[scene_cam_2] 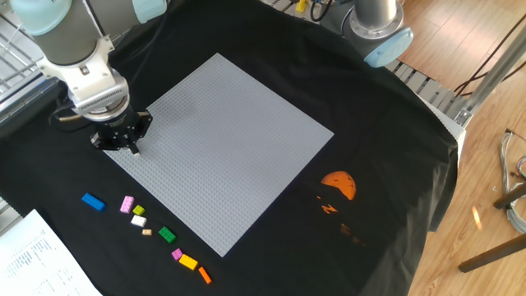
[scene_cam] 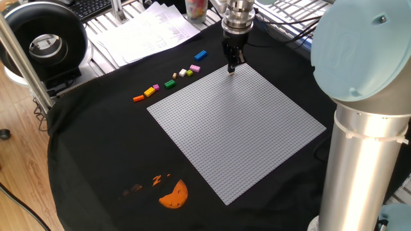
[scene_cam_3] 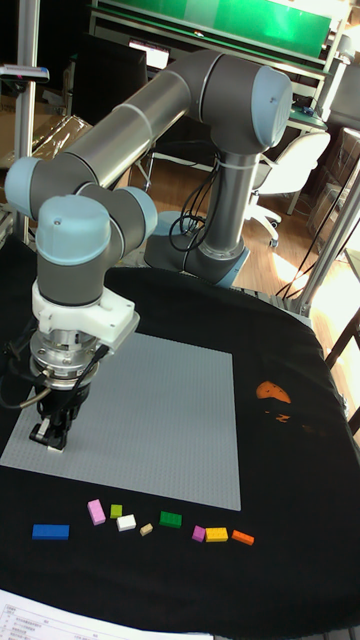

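Note:
My gripper (scene_cam: pixel 232 69) points down at a corner of the grey studded baseplate (scene_cam_2: pixel 222 156), the corner close to the blue brick (scene_cam_3: pixel 50 531). Its black fingers (scene_cam_2: pixel 123 136) reach almost to the plate surface. A small pale spot (scene_cam_3: pixel 54 449) shows right at the fingertips; whether it is a small brick or part of the fingers is unclear. How far apart the fingers stand is too small to make out. Off the plate, in a loose row on the black cloth, lie pink (scene_cam_3: pixel 96 512), lime (scene_cam_3: pixel 116 511), white (scene_cam_3: pixel 127 523), tan (scene_cam_3: pixel 146 529), green (scene_cam_3: pixel 170 519), yellow (scene_cam_3: pixel 216 534) and orange (scene_cam_3: pixel 243 538) bricks.
A small magenta brick (scene_cam_2: pixel 177 255) touches or nearly touches the yellow one. Paper sheets (scene_cam: pixel 148 35) lie beyond the row. An orange print (scene_cam: pixel 173 194) marks the cloth. Apart from the corner under my gripper, the baseplate looks bare.

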